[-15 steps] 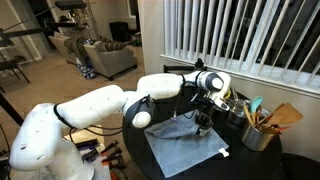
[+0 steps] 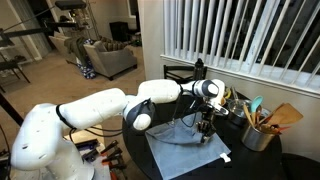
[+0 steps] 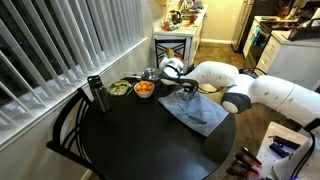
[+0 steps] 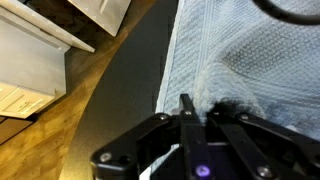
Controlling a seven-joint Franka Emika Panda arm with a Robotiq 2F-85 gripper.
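A light blue-grey cloth (image 2: 182, 158) lies spread on the dark round table, with a raised, rumpled part beside the arm. My gripper (image 2: 206, 130) is low over the cloth's far right part. In the wrist view the gripper is shut on the cloth (image 4: 200, 50), which bunches up at the fingertips; how much is pinched between them is hidden. The cloth (image 3: 208, 118) also shows in exterior view 2, beneath the arm.
A metal pot of utensils (image 2: 257, 133) stands right of the cloth. Behind the gripper are a bowl of oranges (image 3: 144, 89) and a metal container (image 3: 97, 92). A dark cable (image 4: 285, 12) crosses above the cloth. The table's near left part (image 3: 130, 140) is bare.
My gripper has lowered slightly over the cloth. The cloth near the arm looks more rumpled than a second ago.
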